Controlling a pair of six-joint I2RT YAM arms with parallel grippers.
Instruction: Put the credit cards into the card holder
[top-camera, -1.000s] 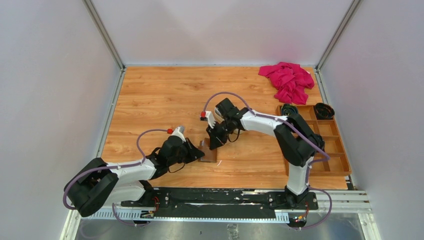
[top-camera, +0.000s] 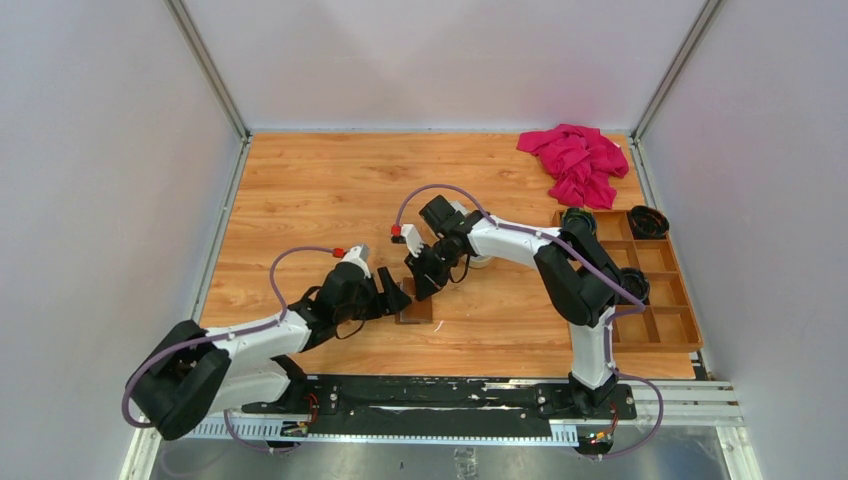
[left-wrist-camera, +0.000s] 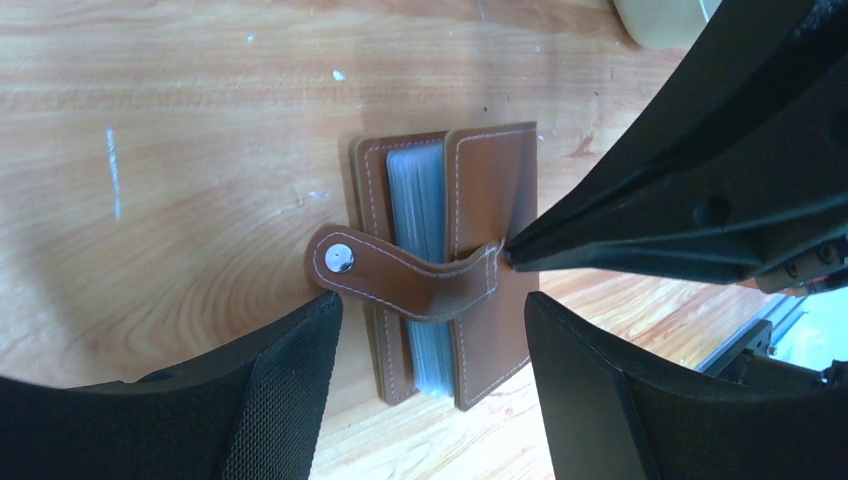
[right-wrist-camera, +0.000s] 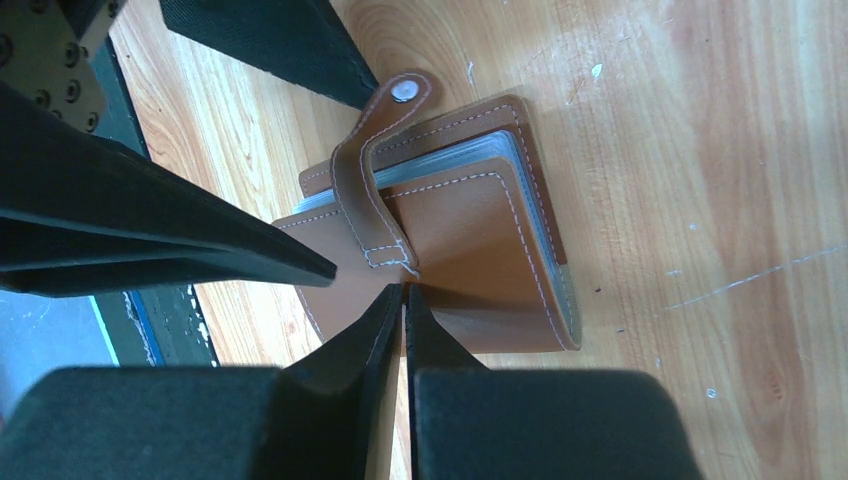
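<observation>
A brown leather card holder (top-camera: 418, 312) (left-wrist-camera: 492, 362) (right-wrist-camera: 470, 230) lies on the wooden table, a stack of translucent cards (left-wrist-camera: 419, 191) (right-wrist-camera: 470, 150) inside and its strap (left-wrist-camera: 401, 283) with a metal snap lifted across them. My left gripper stands open at the holder's side, its fingers in the foreground of the left wrist view. My right gripper is shut with its tips pressed on the holder's cover beside the strap's base; whether leather is between them is hard to tell.
A wooden compartment tray (top-camera: 660, 332) with dark coiled items stands at the right, a pink cloth (top-camera: 575, 160) at the back right. A pale container (left-wrist-camera: 660, 20) is behind my right arm. The table's left and back are otherwise clear.
My left gripper has now spread open. The right arm has shifted slightly left and its fingertips have moved down.
</observation>
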